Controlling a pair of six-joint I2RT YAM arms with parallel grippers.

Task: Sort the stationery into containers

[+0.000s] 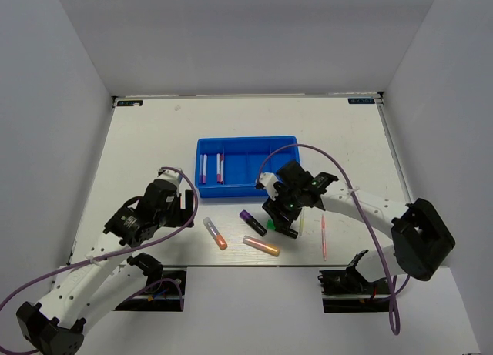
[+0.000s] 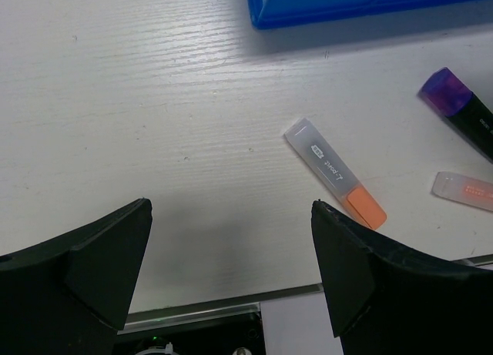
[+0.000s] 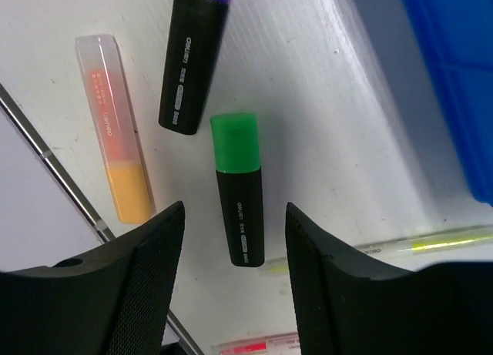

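Note:
A blue divided tray (image 1: 247,192) holds slim pens (image 1: 219,167) in its left compartments. In the right wrist view, the green-capped black marker (image 3: 239,201) lies on the table, and my open right gripper has its fingers on either side of it, apart from it. Beside it are the purple-capped black marker (image 3: 189,66) and the orange-ended highlighter (image 3: 117,132). My left gripper is open and empty over bare table. A clear highlighter with an orange end (image 2: 339,174) lies to its right.
To the right of the green-capped marker lie a yellow pen (image 3: 431,243) and a red pen (image 1: 323,238). The table's metal front edge (image 2: 223,307) runs close below the markers. Free table lies left and right of the tray.

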